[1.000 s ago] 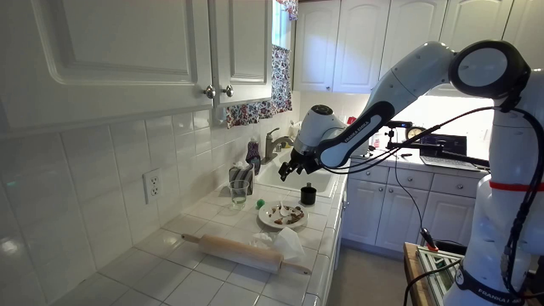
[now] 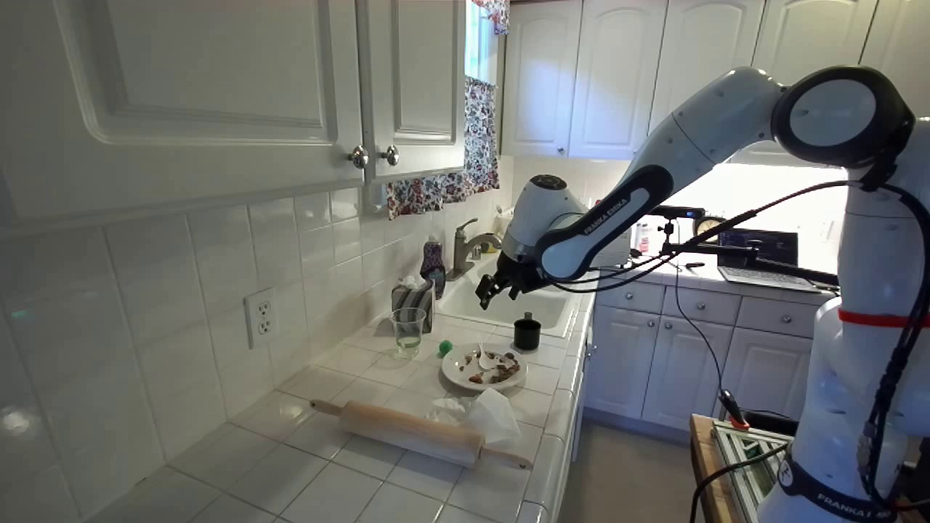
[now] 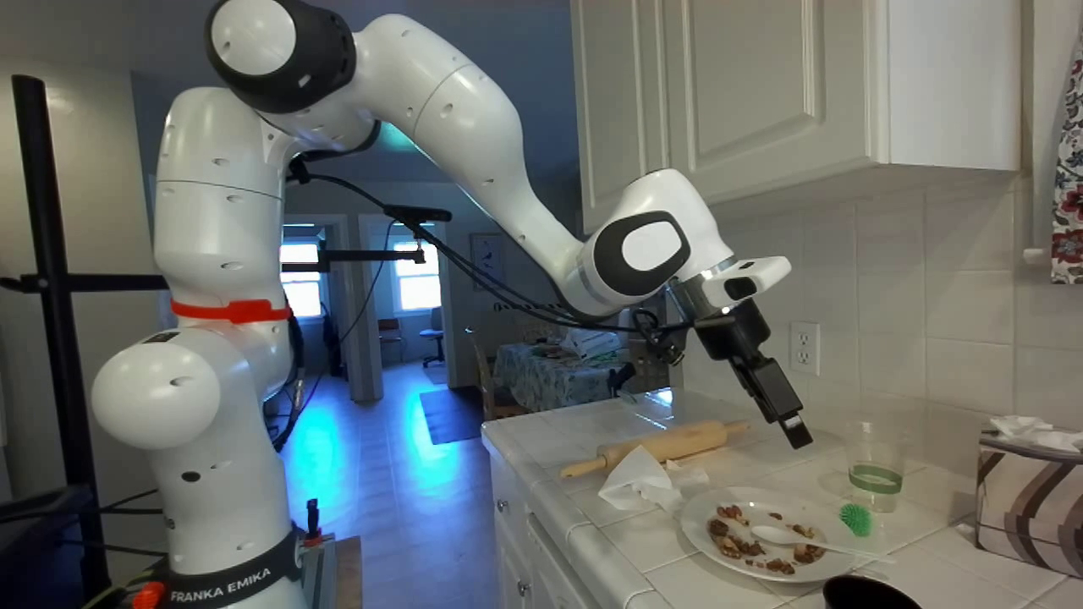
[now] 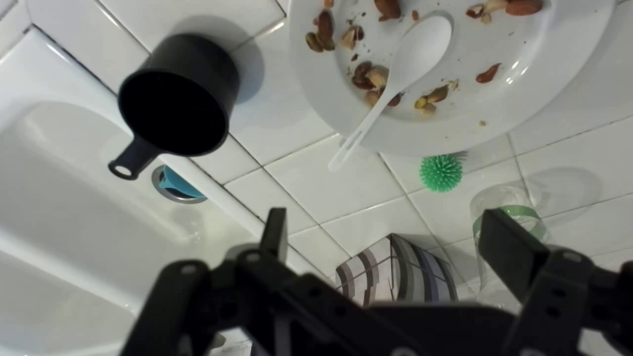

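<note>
My gripper is open and empty, held in the air above the counter near the sink edge. In the wrist view a black cup with a handle (image 4: pixel 196 77) stands upright at upper left, beside the sink. A white plate (image 4: pixel 564 77) with scattered nuts lies at the top, and a white spoon (image 4: pixel 424 47) rests across its rim. Just off the plate is a green spiky ball (image 4: pixel 440 173). A clear cup with a green band (image 4: pixel 504 199) is partly hidden behind one finger. The striped tissue box (image 4: pixel 415 270) shows below, between the fingers.
A wooden rolling pin (image 2: pixel 410 431) and crumpled white paper (image 2: pixel 495 417) lie on the counter beyond the plate. The sink (image 2: pixel 558 305) opens under the arm, with a faucet (image 2: pixel 466 248) and a dark bottle (image 2: pixel 433 266) against the wall. Cabinets (image 2: pixel 418 78) hang overhead.
The arm has shifted very slightly, its elbow a little to the right and up. The objects on the counter stay where they were.
</note>
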